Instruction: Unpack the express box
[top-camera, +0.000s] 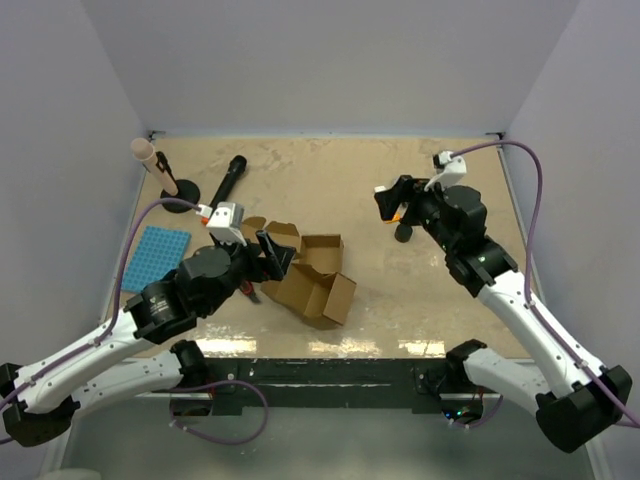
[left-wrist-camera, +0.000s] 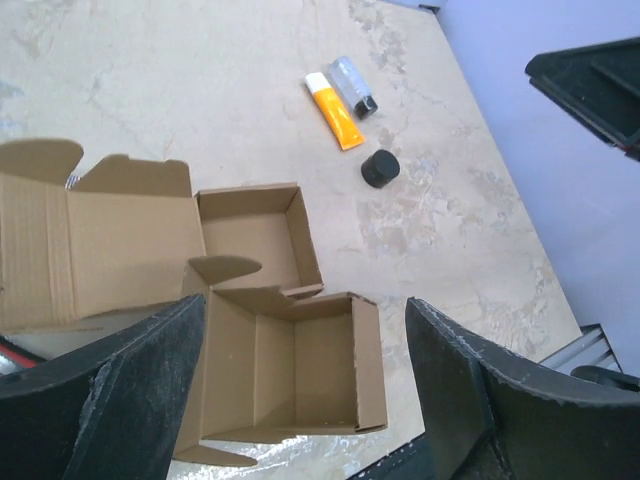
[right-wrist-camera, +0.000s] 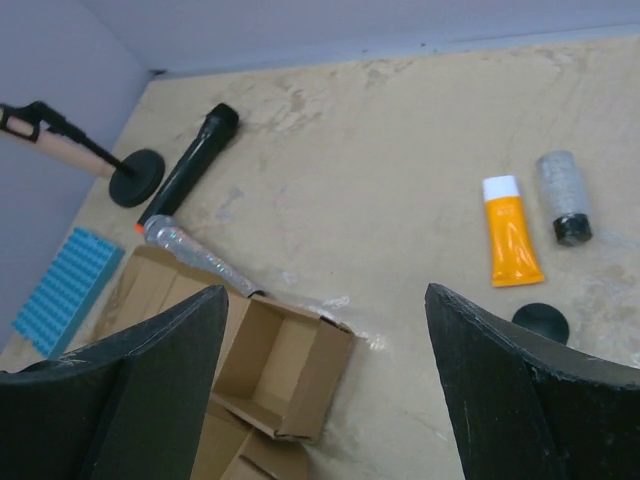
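Two opened cardboard boxes with raised flaps (left-wrist-camera: 120, 240) lie left of the table's middle. My left gripper (top-camera: 270, 255) hovers over them, open and empty. My right gripper (top-camera: 395, 195) is raised at the right, its fingers apart with nothing between. Below it lie a yellow tube (right-wrist-camera: 512, 235), a clear bottle (right-wrist-camera: 565, 200) and a black round lid (right-wrist-camera: 540, 322). A long wrapped item (right-wrist-camera: 195, 250) lies behind the boxes.
A blue mat (top-camera: 155, 258), a stand with a pale cylinder (top-camera: 180, 195) and a black microphone (top-camera: 230, 175) occupy the left. The right of the table is largely bare.
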